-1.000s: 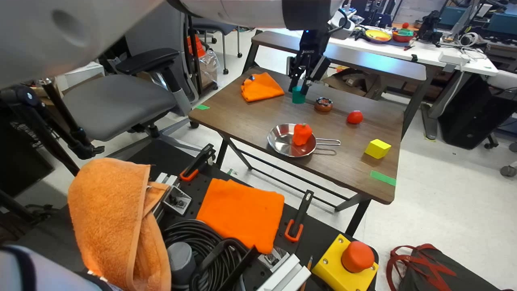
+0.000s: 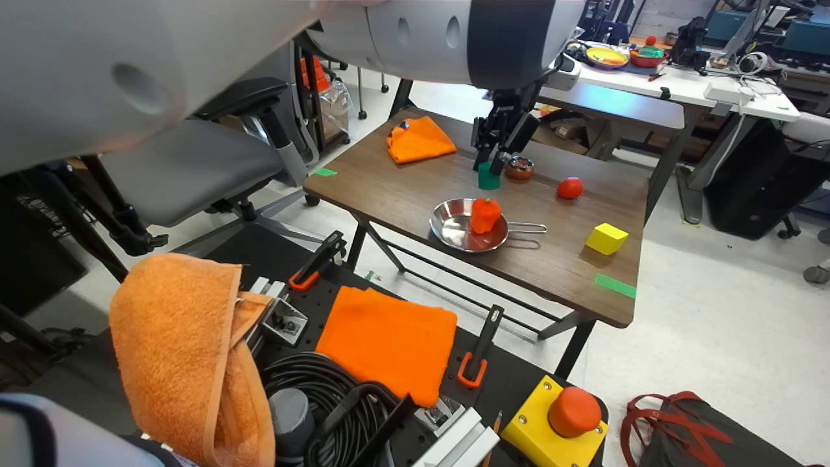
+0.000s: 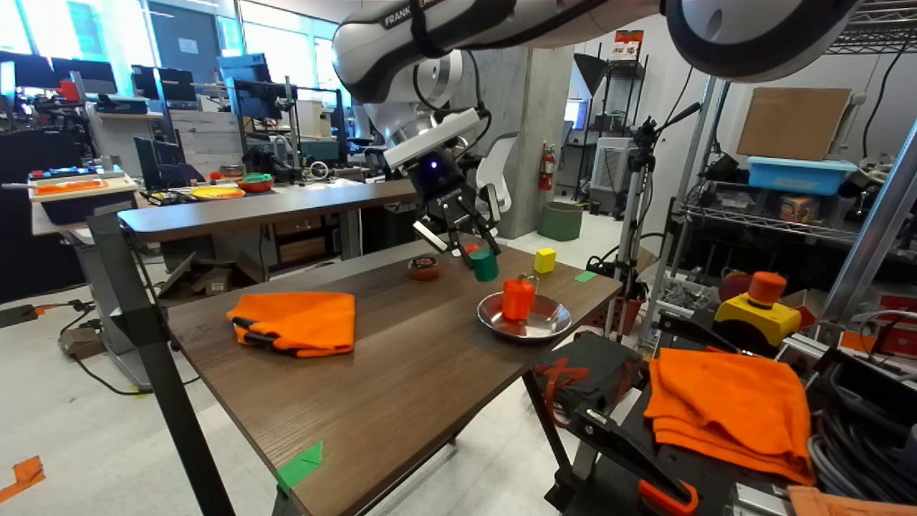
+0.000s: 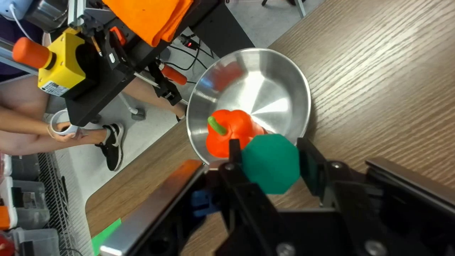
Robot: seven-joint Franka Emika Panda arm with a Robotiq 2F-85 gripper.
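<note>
A green block with an eight-sided face (image 4: 271, 164) is pinched between the two black fingers of my gripper, which is shut on it. In the second exterior view the green block (image 3: 485, 265) hangs from the gripper (image 3: 478, 250), raised off the wooden table. The steel pan (image 4: 273, 91) lies beyond the block in the wrist view, and a red-orange bell pepper (image 4: 230, 128) with a green stem rests inside it. From the first exterior view, the block (image 2: 488, 178) is behind the pan (image 2: 449, 226), apart from it.
A brown bowl (image 2: 519, 168) stands close by the gripper. Farther right are a red tomato (image 2: 569, 187) and a yellow block (image 2: 606, 238). An orange cloth (image 2: 421, 140) lies at the table's back left. Bare wood (image 3: 404, 387) fills the near left part in the second exterior view.
With the green block in its grip, my gripper has moved a little right and nearer the pan in the first exterior view. The pan, pepper and other table objects have not moved.
</note>
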